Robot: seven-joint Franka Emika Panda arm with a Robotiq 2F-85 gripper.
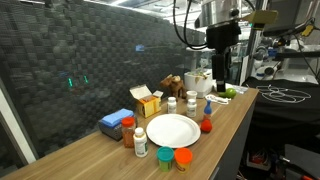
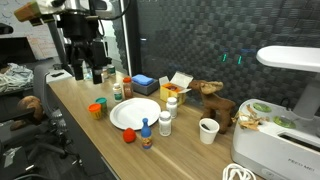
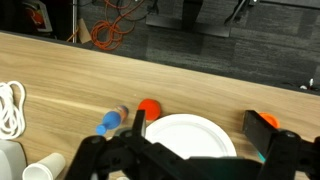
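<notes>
High above the front edge of the wooden table, my gripper (image 1: pixel 222 82) is open and empty. Dark fingers (image 3: pixel 133 155) show at the bottom of the wrist view, spread apart over the white plate (image 3: pixel 190 133). That plate (image 1: pixel 173 130) lies flat and bare mid-table. A round red object (image 1: pixel 206 125) rests beside it, near a bottle (image 2: pixel 146 131) with a blue tip. On the plate's other side stand an orange cup (image 1: pixel 183 157) and a green cup (image 1: pixel 165 159), the orange one partly hidden by a finger in the wrist view.
A yellow box (image 1: pixel 147 101), a blue box (image 1: pixel 117 121) and a brown toy animal (image 2: pixel 215 104) stand toward the back wall. Several small bottles surround the plate, including a white one (image 1: pixel 141 140). A white cup (image 2: pixel 208 130) is near the toy. The table's near strip is largely clear.
</notes>
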